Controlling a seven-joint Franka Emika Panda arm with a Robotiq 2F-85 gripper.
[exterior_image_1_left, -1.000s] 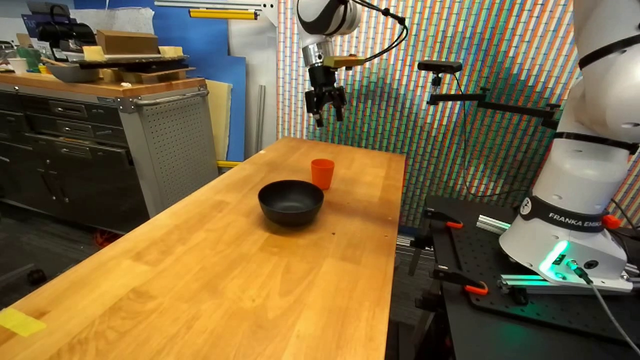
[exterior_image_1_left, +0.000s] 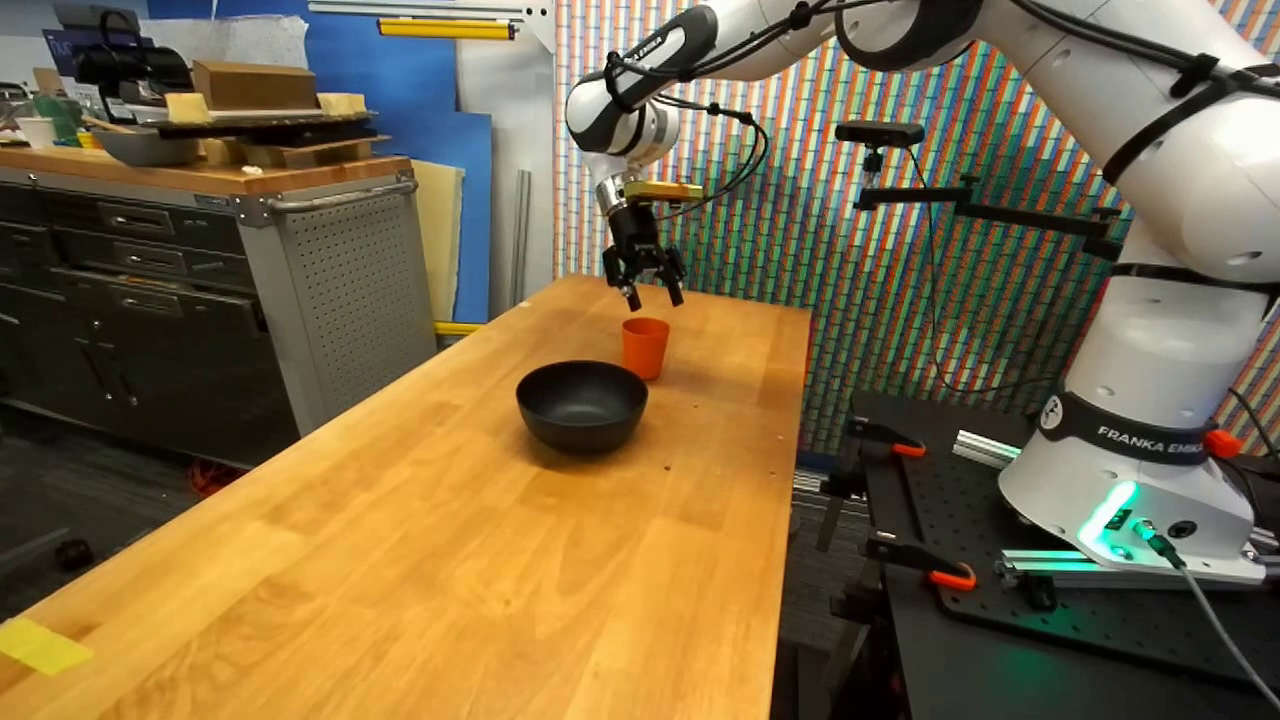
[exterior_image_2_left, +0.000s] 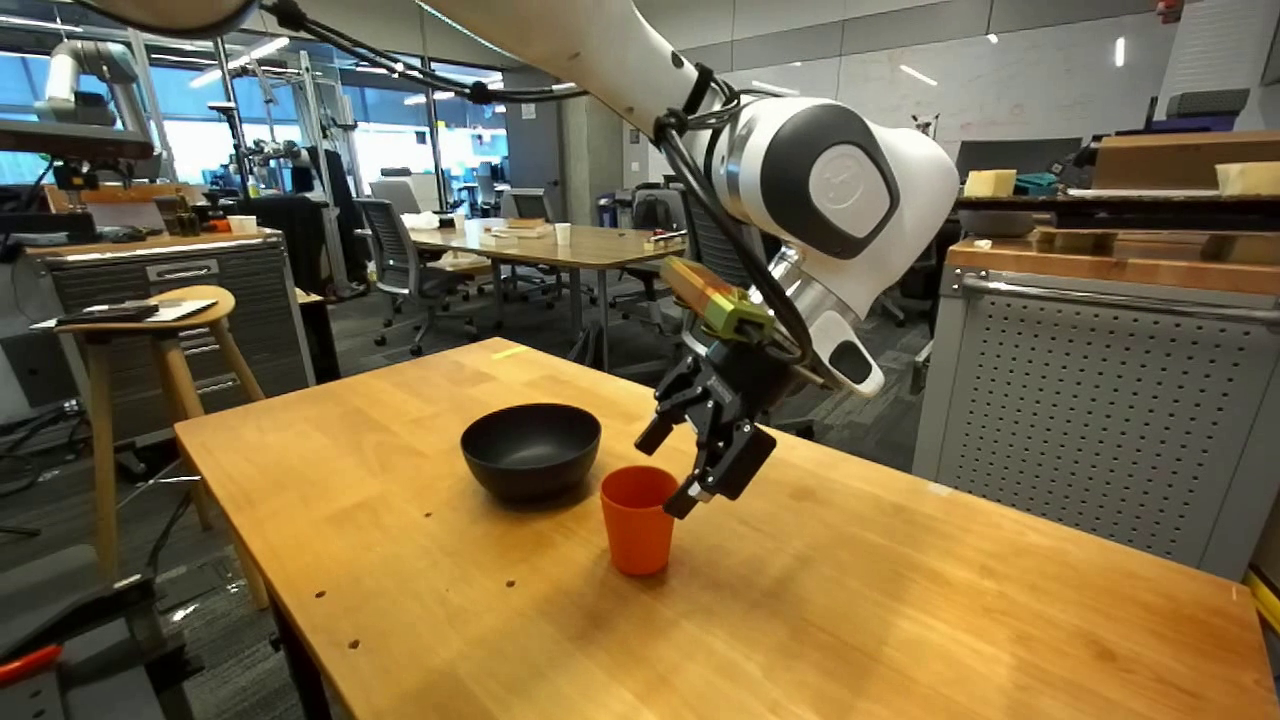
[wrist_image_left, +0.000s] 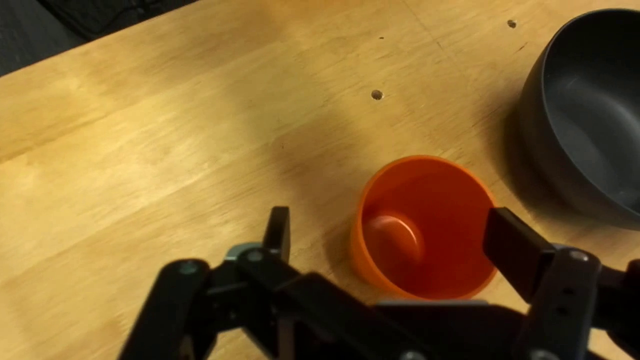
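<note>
An orange cup (exterior_image_1_left: 644, 348) stands upright and empty on the wooden table, close beside a black bowl (exterior_image_1_left: 582, 408). Just above and behind the cup in exterior view 1, my gripper (exterior_image_1_left: 653, 302) tilts downward with its fingers spread. In exterior view 2 the gripper (exterior_image_2_left: 662, 480) hangs over the right side of the cup (exterior_image_2_left: 638, 521). From the wrist, the open cup mouth (wrist_image_left: 427, 228) shows between the two fingers of the gripper, nearer the right one, which overlaps its rim in that view. Whether that finger touches the cup, I cannot tell.
The empty bowl (wrist_image_left: 591, 114) sits close to the cup, on the right in the wrist view. Most of the table (exterior_image_1_left: 480, 576) is bare. Yellow tape (exterior_image_1_left: 43, 646) lies at its near left corner.
My gripper has come down from well above the table to just over the cup, and it now tilts more. The cup and bowl have not moved.
</note>
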